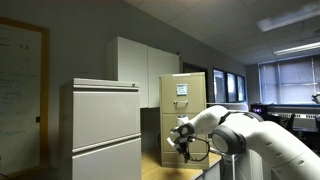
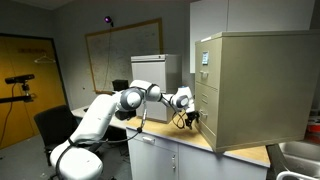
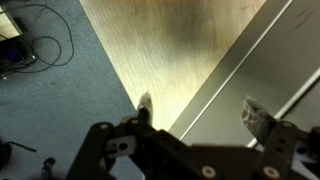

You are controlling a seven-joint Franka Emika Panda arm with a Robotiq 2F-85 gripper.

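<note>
My gripper stands open, its two dark fingers wide apart with nothing between them. In the wrist view it faces down over the wooden counter (image 3: 165, 45), with a grey metal cabinet face on the right side. From the first exterior view, the gripper (image 1: 184, 152) hangs low in front of the tan filing cabinet (image 1: 181, 122), just above the counter. The second exterior view shows the gripper (image 2: 189, 119) beside the side of that tall filing cabinet (image 2: 255, 90); whether they touch I cannot tell.
A light grey drawer cabinet (image 1: 105, 130) stands on the left, and white wall cupboards (image 1: 143, 65) hang behind. Past the counter edge lies grey carpet (image 3: 65, 100) with loose cables. A sink (image 2: 300, 158) is at the far right. The counter surface near the gripper looks bare.
</note>
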